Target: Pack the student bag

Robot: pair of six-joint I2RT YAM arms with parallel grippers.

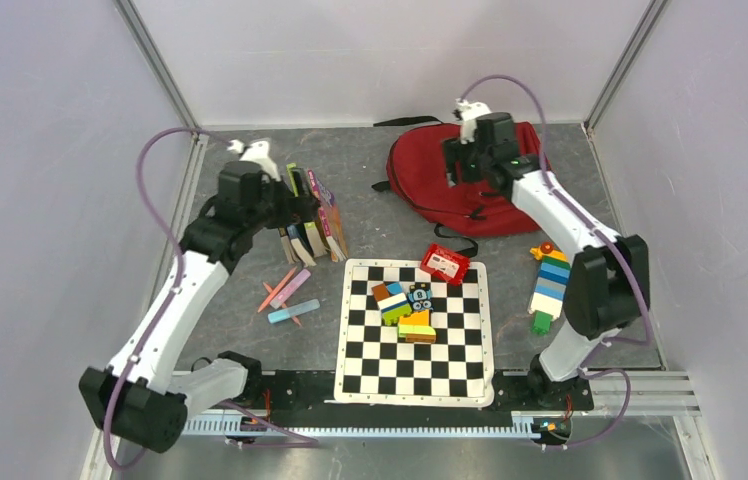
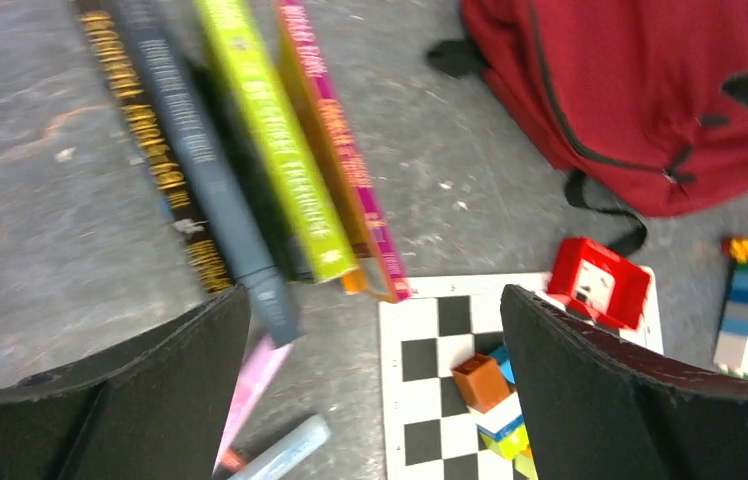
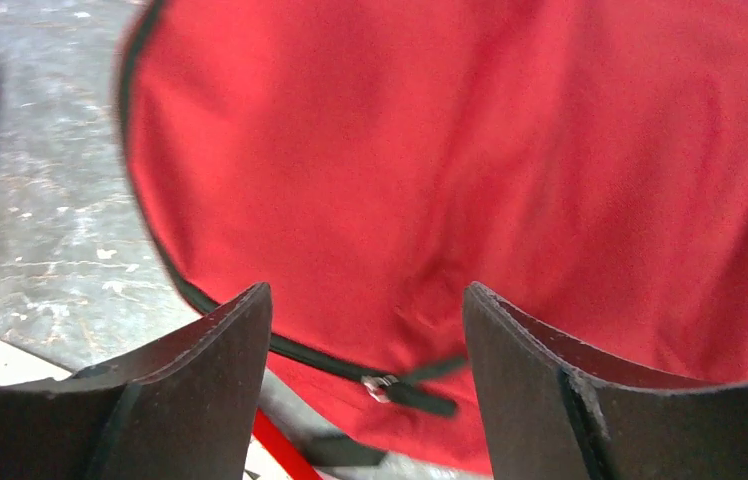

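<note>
The red bag (image 1: 420, 180) lies at the back right on the grey floor, black straps hanging out. My right gripper is open above its fabric, which fills most of the right wrist view. My left gripper is open over a leaning row of books (image 2: 270, 140) at the left, several spines showing below it. Below the books lie pink and orange sticks (image 1: 290, 288) and a light blue one (image 1: 293, 310).
A checkerboard (image 1: 365, 370) at the front centre holds toy blocks (image 1: 395, 310) and a red box (image 1: 445, 263). A stack of coloured bricks (image 1: 550, 283) lies at the right. Bare floor separates books and bag.
</note>
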